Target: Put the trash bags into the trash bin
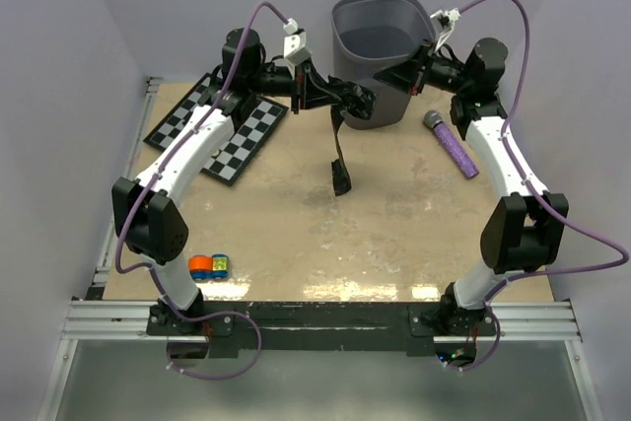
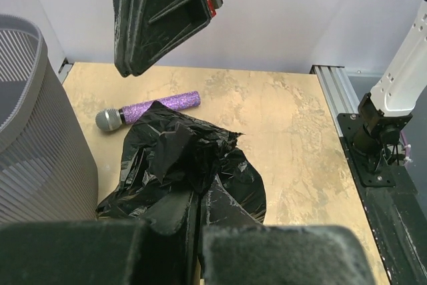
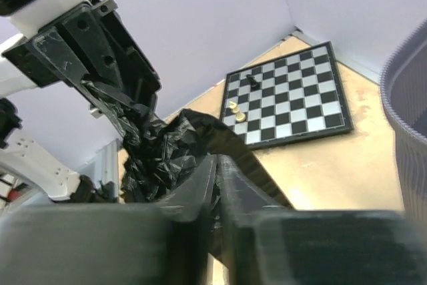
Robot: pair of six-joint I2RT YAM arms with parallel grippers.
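My left gripper (image 1: 333, 98) is shut on a crumpled black trash bag (image 1: 357, 99), which hangs in front of the grey trash bin (image 1: 394, 107). A dark strip of the bag trails down below it in the top view. In the left wrist view, the bag (image 2: 183, 151) spreads out beyond the left fingers (image 2: 175, 208). My right gripper (image 1: 385, 77) is at the bin's front right rim, apart from the bag in the top view. Its fingers are blurred and close together in the right wrist view; how far apart they stand is unclear. The bin's bottom is hidden.
A chessboard (image 1: 258, 130) with a few pieces lies behind the left arm. The purple microphone (image 1: 452, 145) is right of the bin. Small orange (image 1: 200, 266) and blue-green (image 1: 220, 265) items lie front left. The table's middle is clear.
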